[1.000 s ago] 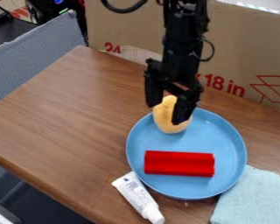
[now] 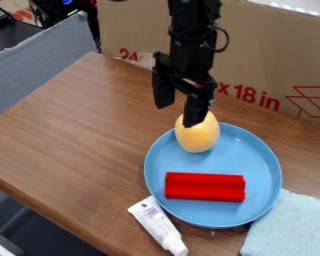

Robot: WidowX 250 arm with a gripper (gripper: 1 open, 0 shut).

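Observation:
My black gripper [image 2: 178,98] hangs open above the back of the blue plate [image 2: 254,162], its fingers over and just behind a pale yellow, rounded object [image 2: 196,136] that sits on the plate. Nothing shows held between the fingers. A long red block [image 2: 203,186] lies across the front half of the plate.
A white tube [image 2: 159,226] lies left of the plate's front, a light blue cloth [image 2: 288,230] to its right. A cardboard box [image 2: 276,65] stands along the back. The wooden table [image 2: 76,140] is clear on the left.
My gripper has moved up and to the left, uncovering more of the yellow object. The objects on the plate look unmoved.

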